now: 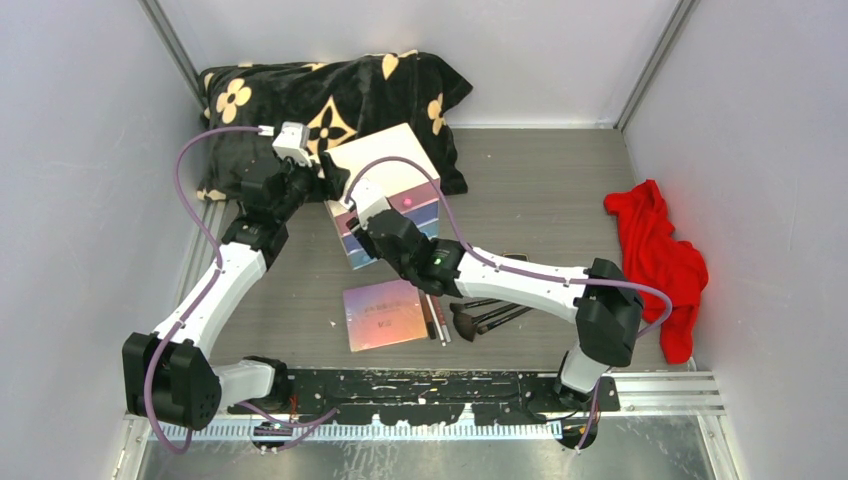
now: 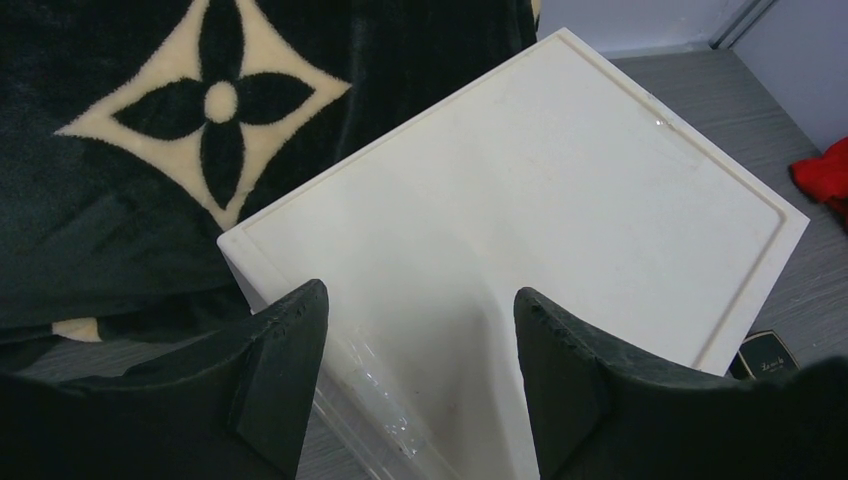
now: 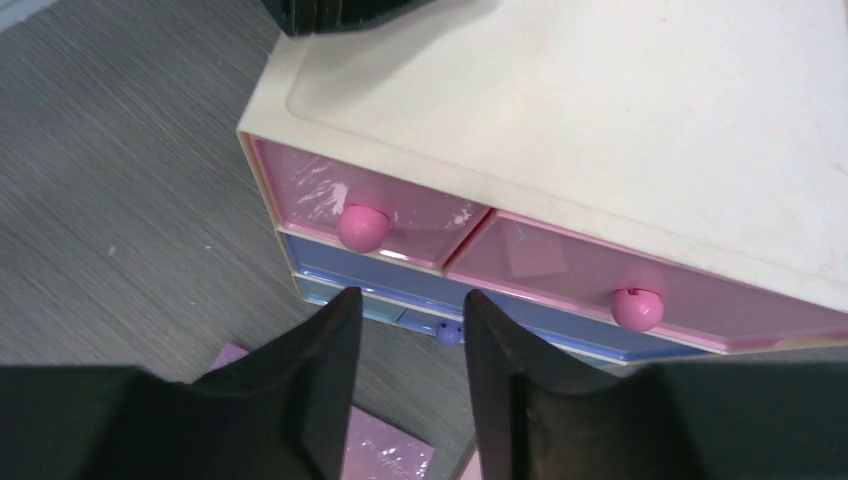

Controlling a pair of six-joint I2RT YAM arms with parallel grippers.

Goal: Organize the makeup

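A white drawer organizer [image 1: 385, 150] with pink and blue drawers stands near the black blanket. My left gripper is over its top left corner, fingers apart, the white top between and below them. In the right wrist view, my right gripper faces the drawer fronts, fingers apart, below a pink knob [image 3: 363, 229]; a blue knob [image 3: 449, 334] shows beyond the fingertips. An orange-pink palette [image 1: 385, 315] lies in front of the organizer, beside slim pencils [image 1: 442, 325] and dark brushes [image 1: 495, 318].
The patterned black blanket [image 1: 260, 100] lies along the back. A red cloth [image 1: 650, 270] lies at the right. Bare floor is clear at the back right. Both arms crowd round the organizer.
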